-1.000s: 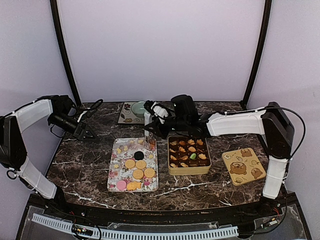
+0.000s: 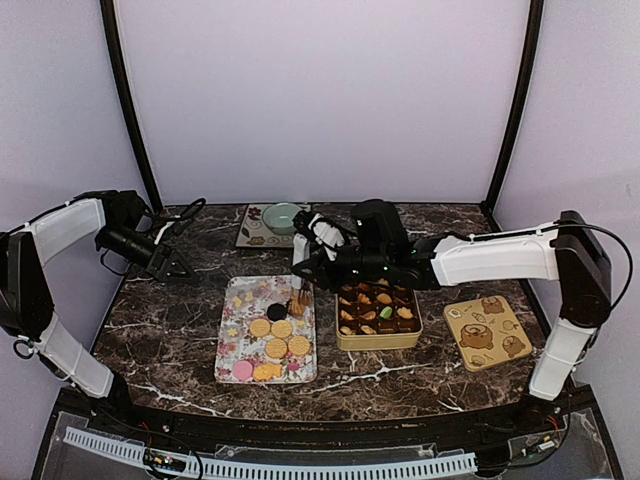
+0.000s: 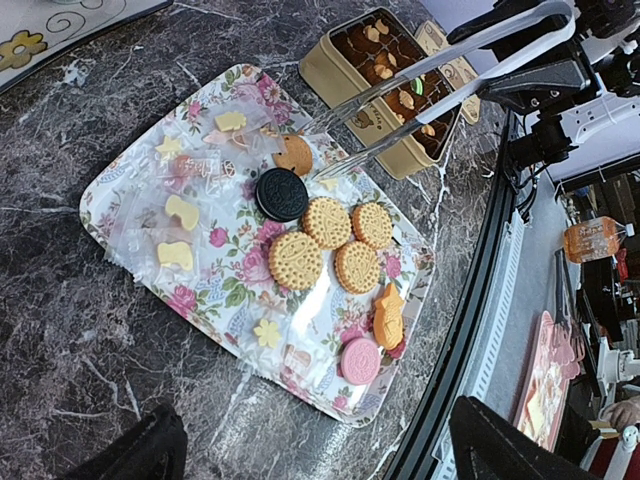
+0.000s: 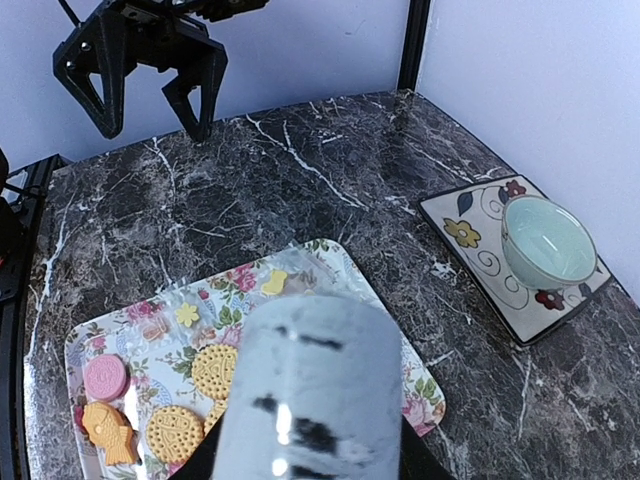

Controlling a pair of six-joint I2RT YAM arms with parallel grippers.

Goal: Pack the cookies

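A flowered tray (image 2: 228,345) holds round tan cookies (image 3: 296,260), a black one (image 3: 282,194), a pink one (image 3: 360,361), an orange fish-shaped one (image 3: 389,317) and several wrapped small yellow pieces (image 3: 175,255). My right gripper (image 2: 318,264) is shut on clear-and-silver tongs (image 3: 405,130), which reach down over the tray's right side. Between the spread tong tips lies a brown round cookie (image 3: 294,156); whether they touch it I cannot tell. Beside the tray, a tan box (image 2: 378,343) has cookies in dark compartments. Off to the left, my left gripper (image 2: 172,268) hangs open and empty.
A pale green bowl (image 4: 548,240) stands on a patterned mat (image 4: 475,265) at the back. The bear-patterned lid (image 2: 490,333) lies at the right. Bare dark marble (image 2: 165,335) is clear left of the tray.
Over the last second my right arm has shifted slightly right and the tongs have come a little nearer the front, over the brown cookie. The left arm has stayed put.
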